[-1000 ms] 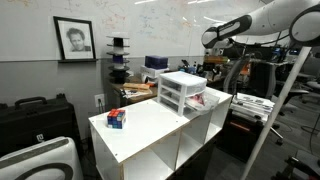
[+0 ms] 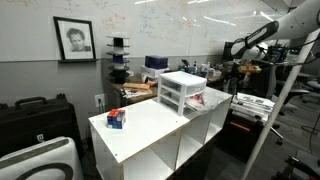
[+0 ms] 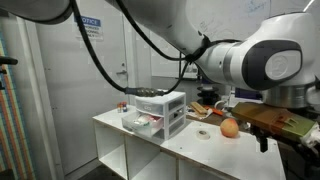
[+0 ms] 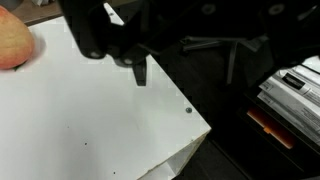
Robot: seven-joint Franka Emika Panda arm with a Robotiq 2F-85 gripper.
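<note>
My gripper (image 3: 280, 142) hangs above the near end of the white tabletop (image 3: 225, 152) in exterior view 2, its fingers open. In the wrist view its dark fingers (image 4: 140, 72) show at the top, over bare white surface near a corner; I see nothing held. An orange, round object (image 4: 14, 40) rests on the same surface at the wrist view's left edge, apart from the fingers. Exterior view 1 shows the arm small at the far right, beyond the white drawer unit (image 2: 182, 88).
A roll of tape (image 3: 203, 134) lies between the orange object and the drawers. At the other end sits a red and blue box (image 2: 116, 119). Past the table's corner, the wrist view shows a dark drop with an orange strip (image 4: 270, 129). Much of the near surface is clear.
In exterior view 1, the arm has swung to the right and lowered, away from above the drawer unit toward the far end of the table. The objects on the table look unmoved.
</note>
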